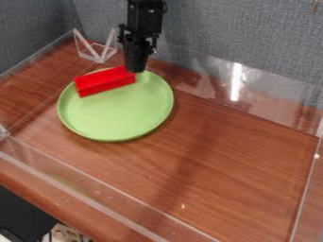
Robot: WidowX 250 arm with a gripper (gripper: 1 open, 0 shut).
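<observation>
A red block lies across the back-left part of a green plate. My black gripper hangs just above and behind the block's right end, above the plate's back rim. It looks shut, with nothing visible between its fingers, though the tips are small in this view.
A white wire frame stands in the back-left corner. Grey padded walls and clear panels edge the wooden surface, which is bare to the right and front of the plate.
</observation>
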